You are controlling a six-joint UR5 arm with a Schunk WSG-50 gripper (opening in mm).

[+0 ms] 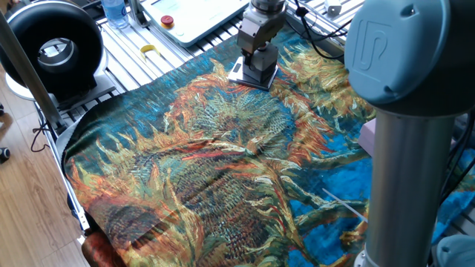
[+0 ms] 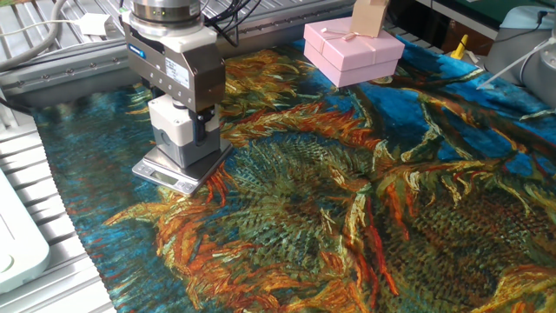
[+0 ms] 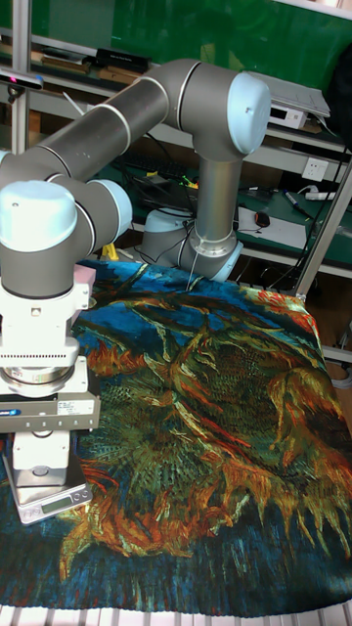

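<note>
In exterior view 2 a small flat silver scale [image 2: 158, 177] with a little display lies on the patterned cloth. On its plate stands a white and grey block [image 2: 176, 144]. My gripper [image 2: 181, 116] points straight down over the scale, with its dark fingers [image 2: 206, 123] close around the block's upper part. Whether they press on it or stand slightly apart is unclear. From the opposite side, exterior view 3 shows the block [image 3: 42, 456] under the gripper and the scale [image 3: 50, 505] beneath it.
A pink gift box [image 2: 352, 54] with a brown piece on top sits at the cloth's back edge. A yellow ring [image 1: 150, 51], a pale panel with a red button [image 1: 168, 21] and a bottle [image 1: 115, 12] lie off the cloth. Most of the sunflower cloth [image 1: 215, 170] is bare.
</note>
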